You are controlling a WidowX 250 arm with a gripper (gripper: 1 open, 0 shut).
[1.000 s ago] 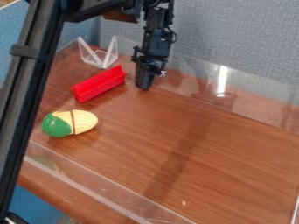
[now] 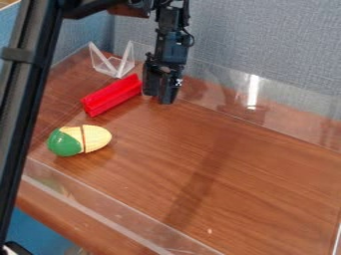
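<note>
My black gripper (image 2: pixel 163 86) is low over the wooden tray floor near the back, just right of a red elongated block (image 2: pixel 111 97). Its fingers look apart, with nothing clearly between them, though the dark parts blend together. In front of the red block lies an egg-shaped piece (image 2: pixel 80 140), green at one end and cream at the other. A clear angular object (image 2: pixel 112 60) stands in the back left corner.
Transparent walls border the tray (image 2: pixel 253 129), with a grey textured wall behind. The right and front parts of the floor are clear. A black frame bar runs down the left side of the view.
My gripper has shifted very slightly to the left, toward the red block. The objects on the tray have not visibly moved.
</note>
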